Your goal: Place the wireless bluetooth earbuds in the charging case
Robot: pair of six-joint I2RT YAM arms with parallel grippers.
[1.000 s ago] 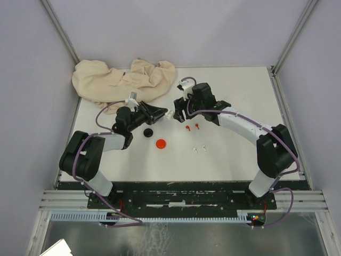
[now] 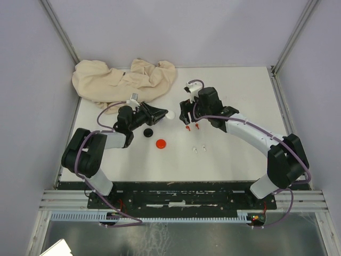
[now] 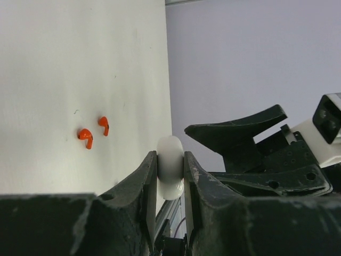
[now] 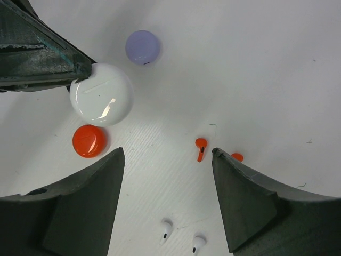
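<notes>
A white rounded charging case (image 3: 170, 165) is held by my left gripper (image 2: 164, 113) above the table. In the right wrist view the case (image 4: 101, 96) shows at upper left, beside the left gripper's fingers. My right gripper is open over the table, to the right of the case. Two red earbuds (image 2: 187, 128) lie below it. Two white earbuds (image 2: 195, 149) lie nearer the front.
A red case (image 2: 161, 143), a black case (image 2: 148, 133) and a lilac case (image 4: 142, 47) rest on the white table (image 2: 234, 165). A beige cloth (image 2: 122, 85) covers the back left.
My right gripper has moved right, away from the white case in the left gripper, and its arm has shifted toward the table's right side.
</notes>
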